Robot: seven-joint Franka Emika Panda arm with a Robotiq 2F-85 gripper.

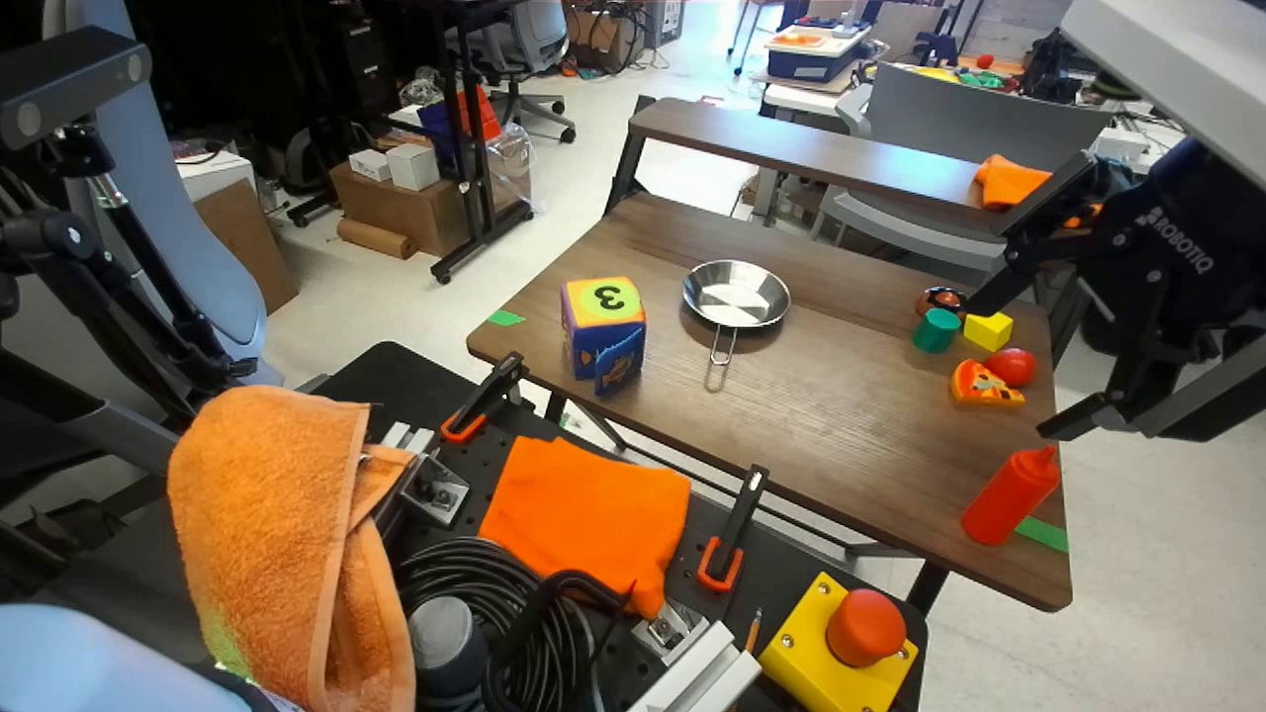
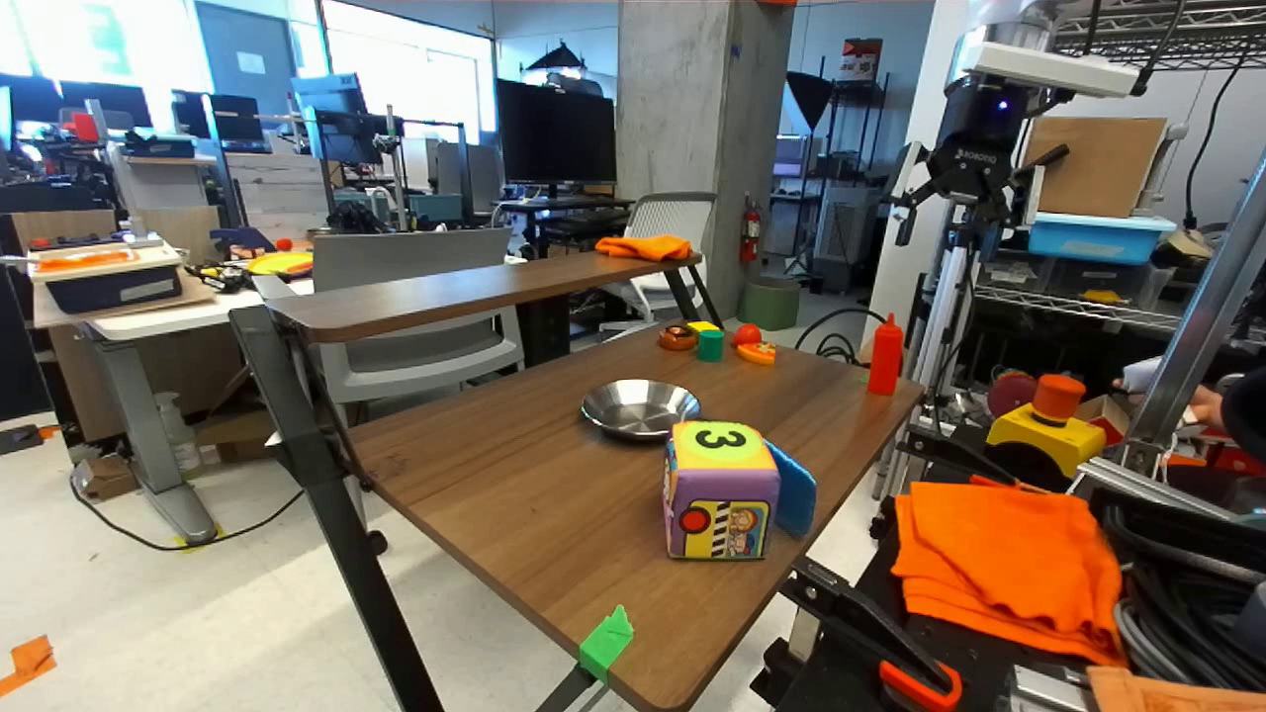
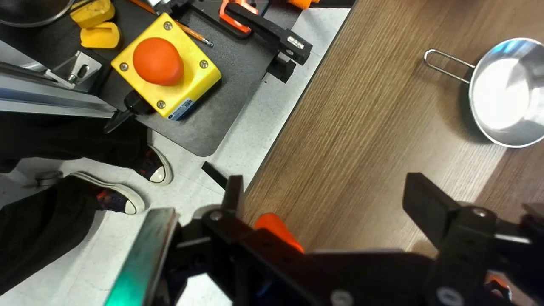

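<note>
My gripper is open and empty, its black fingers [image 3: 427, 209] wide apart. It hangs above the right end of the brown table [image 1: 819, 439]. Below it a red squeeze bottle [image 1: 1011, 496] stands upright near the table's right corner; in the wrist view only part of the bottle [image 3: 278, 229] shows. A steel pan [image 1: 737, 295] with a wire handle rests mid-table. Toward the far right lie a teal cup-like piece [image 1: 937, 331], a yellow block [image 1: 988, 331], a red ball-like toy [image 1: 1011, 367], a pizza slice [image 1: 983, 385] and a brown ring-shaped toy [image 2: 678, 338].
A soft number cube [image 1: 602, 334] sits at the table's left end. A raised shelf [image 1: 819, 148] runs along the back. The front cart carries clamps, an orange cloth [image 1: 587, 510] and a yellow box with a red button [image 1: 843, 647]. Table space between the pan and the red bottle is clear.
</note>
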